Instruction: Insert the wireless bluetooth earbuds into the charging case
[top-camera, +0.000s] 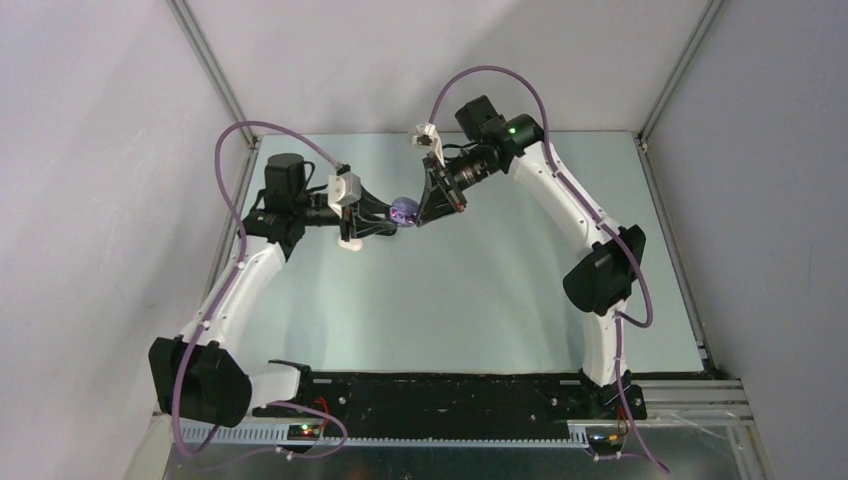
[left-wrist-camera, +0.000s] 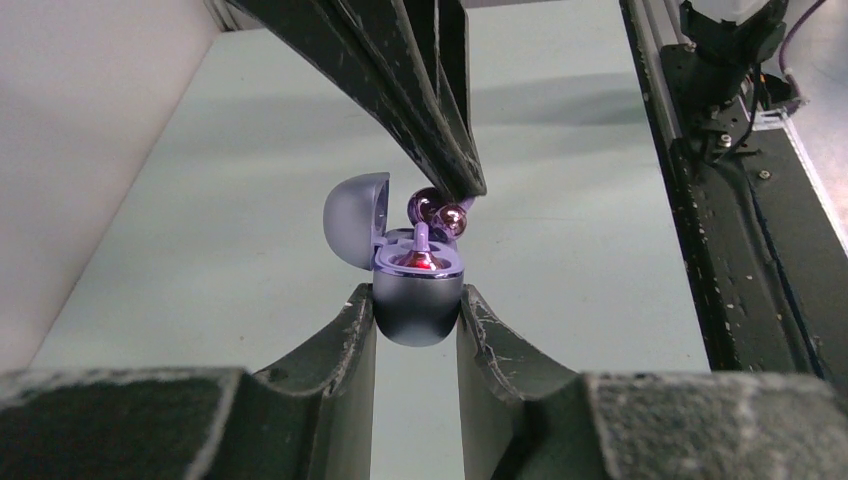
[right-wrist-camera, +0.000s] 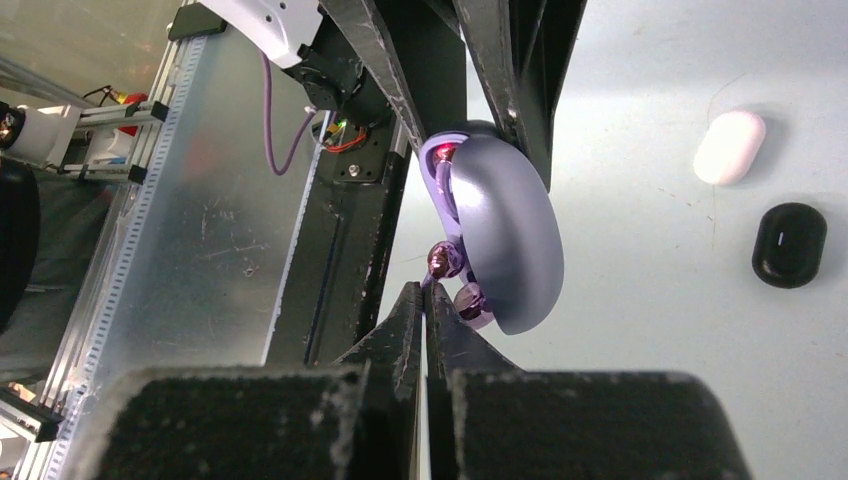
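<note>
The lavender charging case (left-wrist-camera: 417, 305) is held up off the table, my left gripper shut on its lower body. Its rounded lid (left-wrist-camera: 352, 222) stands open. In the left wrist view, one earbud with a red metallic face (left-wrist-camera: 423, 261) sits in the near slot, stem upward. My right gripper is shut, and the thin end of a shiny purple earbud (right-wrist-camera: 445, 260) shows at its tips. That earbud is beside the open case, near the lid, partly hidden by the right fingers (left-wrist-camera: 455, 165) in the left wrist view; whether it touches the case cannot be told.
On the table lie a white oval case (right-wrist-camera: 730, 147) and a black oval case (right-wrist-camera: 790, 245), below and near the left gripper. The middle and front of the pale table (top-camera: 460, 310) are clear. A dark rail (top-camera: 440, 400) runs along the front edge.
</note>
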